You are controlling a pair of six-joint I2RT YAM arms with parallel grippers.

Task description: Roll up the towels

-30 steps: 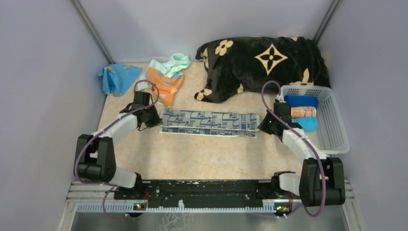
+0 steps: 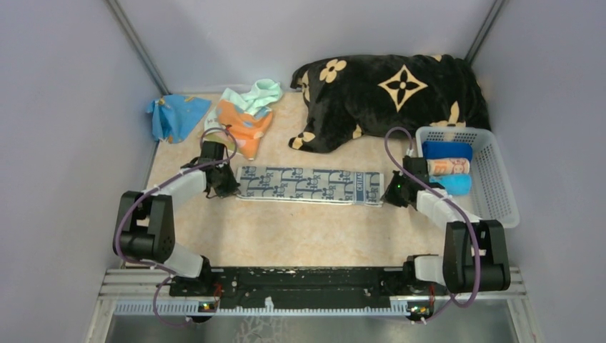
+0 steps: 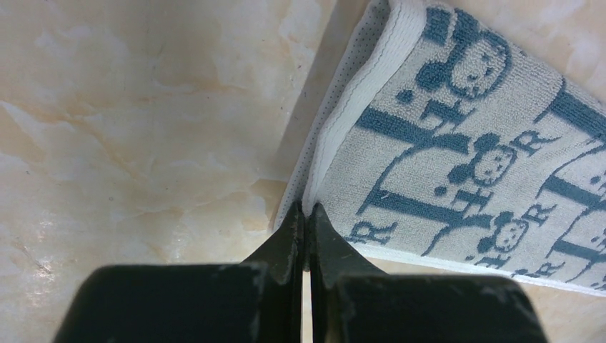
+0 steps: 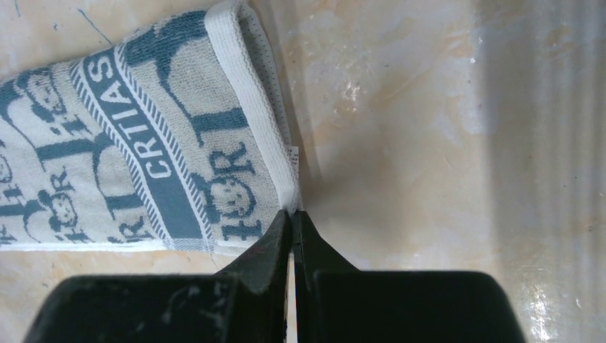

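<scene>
A grey-blue patterned towel (image 2: 307,184) lies folded into a long strip across the middle of the table. My left gripper (image 2: 234,191) is at its left end, near the front corner. In the left wrist view, the left gripper is shut on the towel's white edge (image 3: 350,107). At the opposite end, my right gripper (image 2: 386,201) is at the front corner. The right wrist view has the right gripper shut on the white hem (image 4: 254,93), beside the lettered band (image 4: 143,136).
A white basket (image 2: 506,179) holding rolled towels stands at the right. Behind lies a black cushion (image 2: 386,100). Crumpled orange-mint (image 2: 246,118) and blue (image 2: 177,118) cloths lie at the back left. The table in front of the strip is clear.
Both grippers have moved toward the front edge with the towel's upper layer. The patterned strip once visible in front of that layer is now covered.
</scene>
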